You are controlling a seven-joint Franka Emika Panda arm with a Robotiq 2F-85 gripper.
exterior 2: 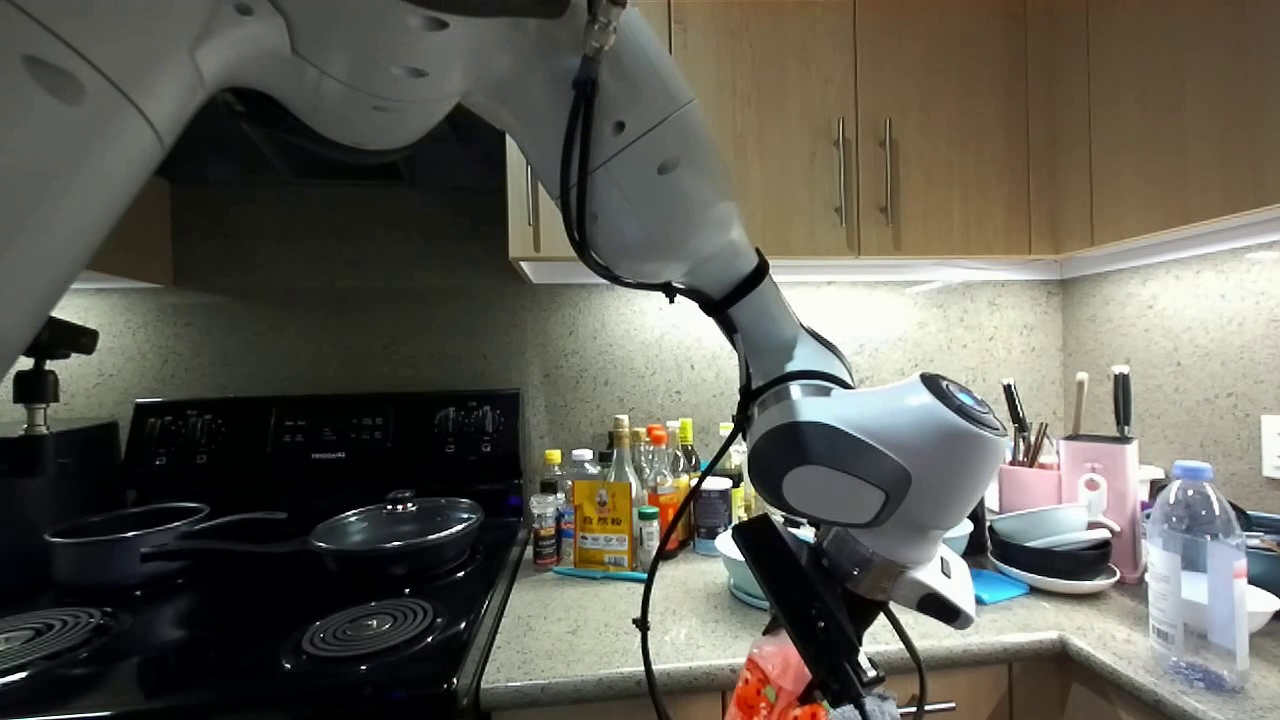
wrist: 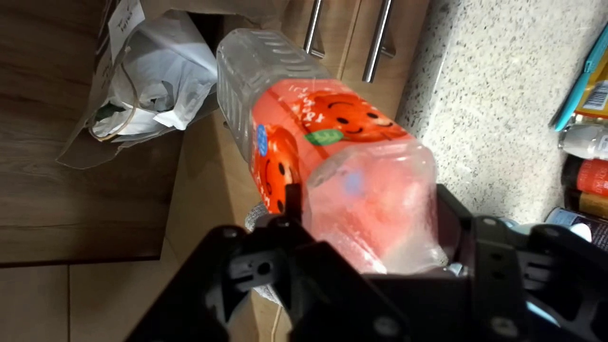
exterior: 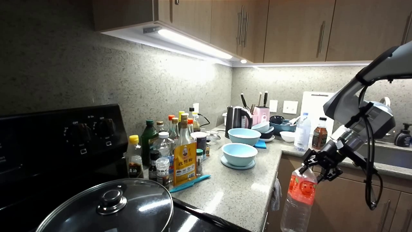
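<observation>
A clear plastic bottle with a red smiling-fruit label [exterior: 303, 189] hangs, slightly tilted, in front of the lower cabinets, off the counter. My gripper [exterior: 312, 174] is shut on the bottle near its top end. In the wrist view the bottle [wrist: 330, 122] fills the space between the fingers, its base pointing away toward the floor. A paper bag [wrist: 108, 128] with white plastic inside stands below, close to the bottle's far end in that view. Exterior view 2 shows only part of the red label [exterior 2: 768, 684], the rest cut off by the frame's bottom edge or behind the gripper.
The counter [exterior: 216, 201] carries light-blue bowls [exterior: 239, 154], a black kettle [exterior: 236, 118], a large clear bottle [exterior: 303, 131] and crowded sauce bottles. A lidded pan [exterior: 112, 208] sits on the stove. A grey towel [exterior: 276, 194] hangs from a cabinet handle.
</observation>
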